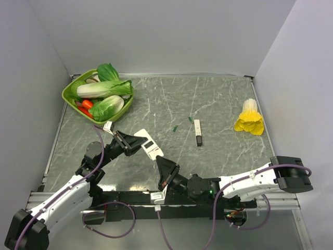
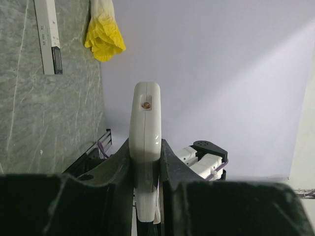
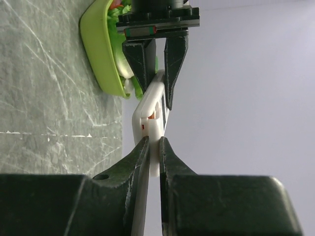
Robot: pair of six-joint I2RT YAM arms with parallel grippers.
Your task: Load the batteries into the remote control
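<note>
A white remote control [image 1: 148, 144] is held above the counter between both grippers. My left gripper [image 1: 140, 141] is shut on its upper-left end; in the left wrist view the remote's white side [image 2: 145, 123] runs up between the fingers. My right gripper [image 1: 162, 162] is shut at its lower-right end; in the right wrist view a white piece [image 3: 154, 140], apparently the back cover or body, sits in the fingertips, with a gap showing orange inside. Small green batteries [image 1: 175, 128] lie on the counter. A white device with a dark end [image 1: 197, 131] lies beside them.
A green basket of vegetables [image 1: 99, 95] stands at the back left. A yellow-and-white vegetable-like bundle [image 1: 249, 120] lies at the right. Grey walls surround the marble counter [image 1: 171, 99], whose middle is mostly clear.
</note>
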